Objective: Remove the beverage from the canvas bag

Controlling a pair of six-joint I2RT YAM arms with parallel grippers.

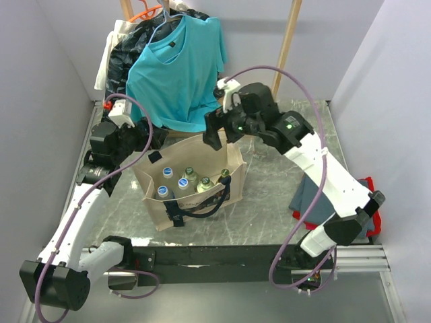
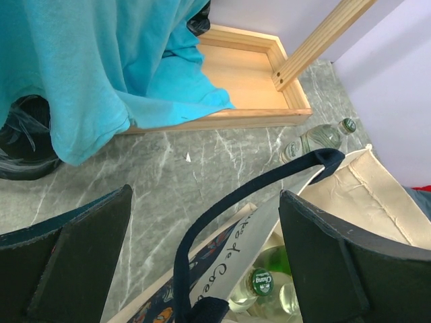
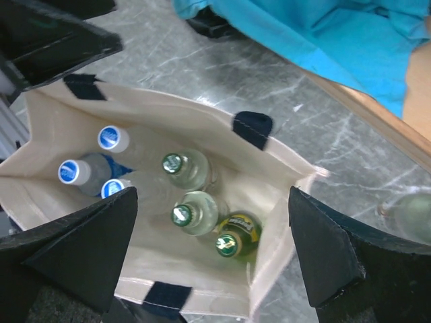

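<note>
A beige canvas bag (image 1: 152,195) with dark straps stands mid-table, holding several bottles: blue-capped ones (image 3: 111,188) and green-capped ones, including a green bottle (image 3: 238,237). My right gripper (image 1: 215,128) is open, empty, above the bag's back right; the bottles lie below it in its wrist view. My left gripper is open above the bag's left back corner, a dark strap showing between and below its fingers. A separate glass bottle (image 2: 313,140) stands on the table behind the bag at the right.
A turquoise shirt (image 1: 175,74) hangs at the back over a wooden tray (image 2: 242,81). Folded dark and red cloths (image 1: 304,198) lie at the right. Bare table shows right of the bag.
</note>
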